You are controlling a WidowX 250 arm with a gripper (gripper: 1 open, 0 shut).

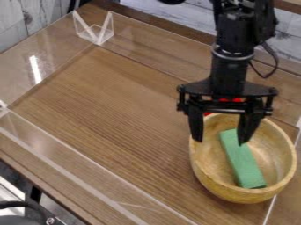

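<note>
A black gripper (pixel 221 121) hangs over a large tan bowl (pixel 207 176) on the right of the table, its fingers spread open above the bowl's back part. In the bowl lies a long green block (pixel 242 165). Behind the gripper a red object (pixel 266 101) shows only in part, mostly hidden by the arm.
The wooden table (pixel 106 105) is clear across its left and middle. A clear plastic V-shaped piece (pixel 91 25) stands at the back left near the table's edge.
</note>
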